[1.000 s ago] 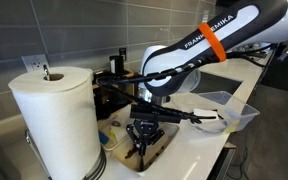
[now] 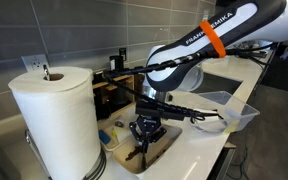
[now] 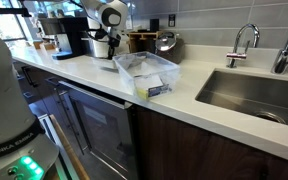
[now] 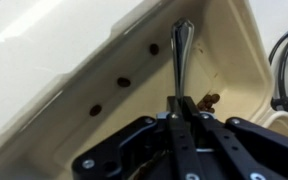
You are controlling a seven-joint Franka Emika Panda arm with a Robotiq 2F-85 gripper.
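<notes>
In the wrist view, a thin shiny metal utensil (image 4: pixel 182 48) reaches out from between the fingertips of my gripper. My fingers are shut on it; which kind of utensil it is, I cannot tell. Below lies a beige bin (image 4: pixel 79 88) with several dark oval spots on its inside and some small reddish-brown pieces (image 4: pixel 210 101) near my fingers. Exterior view 1 has my gripper (image 2: pixel 144 140) pointing down at the bin (image 2: pixel 164 154), its fingertips low over or inside it. From there the utensil is hard to make out.
A paper towel roll (image 2: pixel 59 125) stands close on the bin's left. On the other side is a clear plastic tub (image 2: pixel 234 108) at the counter edge. A sink (image 3: pixel 254 105) and faucet (image 3: pixel 246 42) lie farther along, with clear counter between.
My gripper is now a little to the right of where it was about a second ago, still at the bin. The bin, towel roll and tub look unmoved.
</notes>
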